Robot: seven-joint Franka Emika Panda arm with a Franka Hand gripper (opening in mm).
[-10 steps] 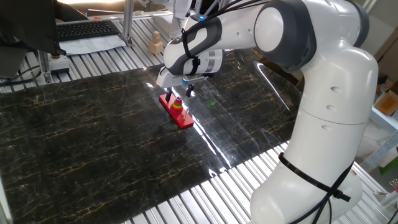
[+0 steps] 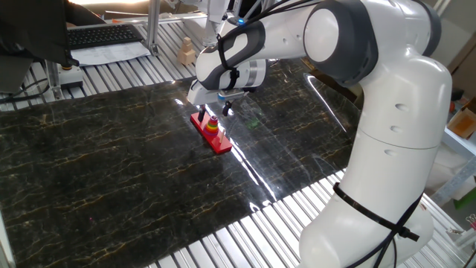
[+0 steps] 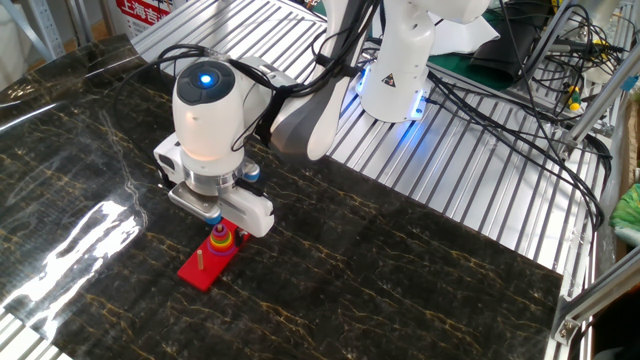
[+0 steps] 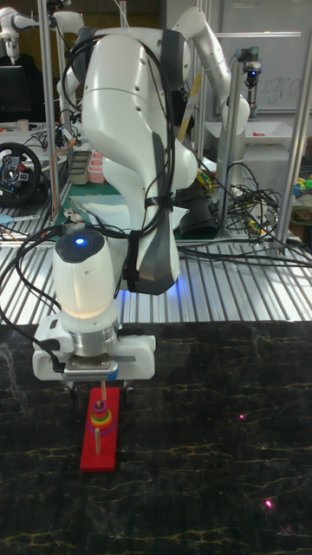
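Note:
A red board (image 2: 221, 147) lies flat on the dark marbled tabletop. Stacked on its middle are several coloured rings (image 2: 212, 127), tapering upward, with yellow and red bands showing. A bare light peg (image 3: 200, 259) rises from the board's near end in the second view. My gripper (image 2: 214, 112) is open over the ring stack at the board's middle, its dark fingers (image 2: 201, 115) spread wide with the top of the stack between them. In the third view the gripper body hangs just behind the ring stack (image 4: 100, 422), and the fingertips are hard to make out against the dark surface.
Much of the marbled tabletop (image 2: 97, 171) around the board is bare. Wooden blocks (image 2: 186, 52) stand on the slatted metal surface beyond, near a keyboard (image 2: 100, 35). Cables (image 3: 520, 140) run over the slats beside the arm's base.

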